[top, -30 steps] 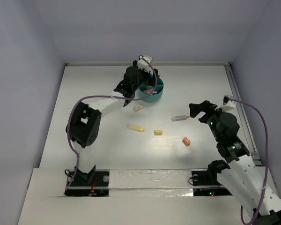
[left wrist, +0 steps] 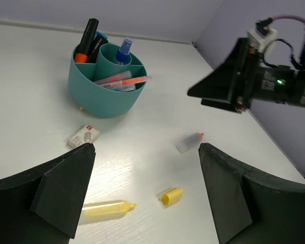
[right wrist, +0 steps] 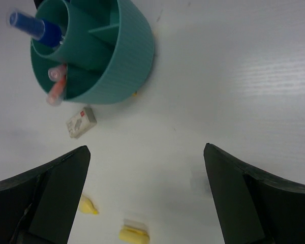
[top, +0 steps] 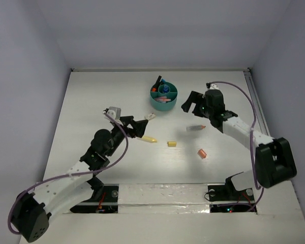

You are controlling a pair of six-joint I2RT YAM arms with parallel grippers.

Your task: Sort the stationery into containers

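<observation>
A teal organiser (top: 163,104) at the back holds markers, pens and a blue-capped bottle (left wrist: 123,51). On the table lie a yellow glue tube (top: 148,139), a small yellow piece (top: 172,144), a white eraser-like block (left wrist: 83,136), a clear tube (top: 195,127) and an orange piece (top: 202,153). My left gripper (top: 139,127) is near the yellow tube, fingers apart, nothing between them. My right gripper (top: 190,104) is raised to the right of the organiser, open and empty, facing it in the right wrist view.
The white table (top: 86,91) is clear at the left and far right. Walls bound it at the back and sides.
My left arm has withdrawn from over the organiser toward the front left. My right arm has advanced up and leftward toward the organiser. The table items look unchanged.
</observation>
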